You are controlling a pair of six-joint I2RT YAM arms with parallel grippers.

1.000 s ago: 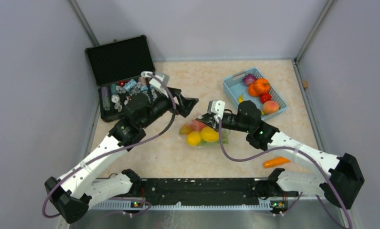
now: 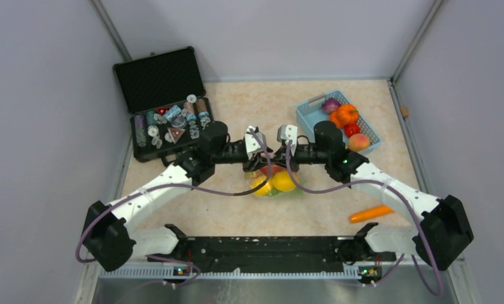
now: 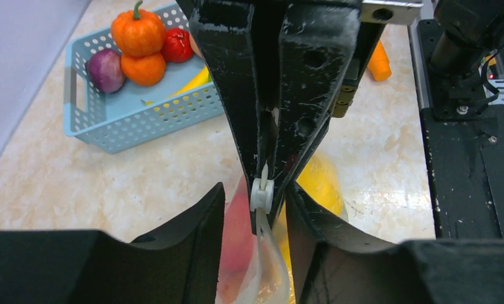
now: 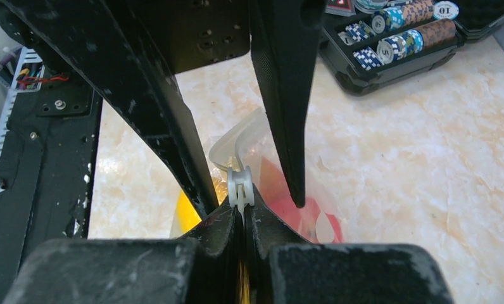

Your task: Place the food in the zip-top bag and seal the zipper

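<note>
The clear zip top bag [image 4: 256, 136] lies mid-table holding yellow food [image 2: 284, 181] and pinkish-red fruit [image 3: 237, 234]. My right gripper is shut on the bag's top edge, with a white zipper slider [image 4: 240, 187] right at its fingertips. From the opposite side my left gripper reaches in, its fingers parted. In the right wrist view the left fingers [image 4: 287, 139] stand either side of the slider, apart from it. Loose bag edge [image 3: 268, 259] runs between the left fingers. From above, the arms hide the bag's top.
A blue basket [image 2: 309, 120] with vegetables and fruit stands at the back right. At back left lies an open black case [image 2: 157, 82] of poker chips. A carrot [image 2: 371, 213] rests at the right front. The two grippers nearly touch each other.
My left gripper has come right and forward from near the case to the bag's top. The right gripper has shifted slightly. The bag has moved slightly right.
</note>
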